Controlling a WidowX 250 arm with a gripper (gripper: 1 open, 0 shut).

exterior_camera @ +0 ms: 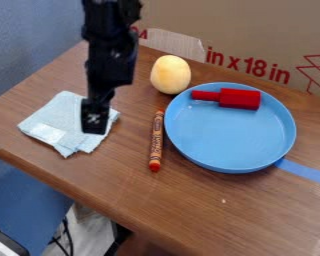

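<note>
The dark gripper (96,118) points down just over the right part of the folded pale blue cloth (59,126); whether its fingers are apart or together is hard to tell. An orange crayon-like stick (156,144) lies upright in the picture to the cloth's right. A blue plate (227,138) holds a red object (236,98) near its back rim. A pale yellow round object (171,73) stands behind the stick.
The wooden table (176,215) has free room at the front and far left. A cardboard box (263,40) stands behind it. A blue tape strip (304,172) lies right of the plate.
</note>
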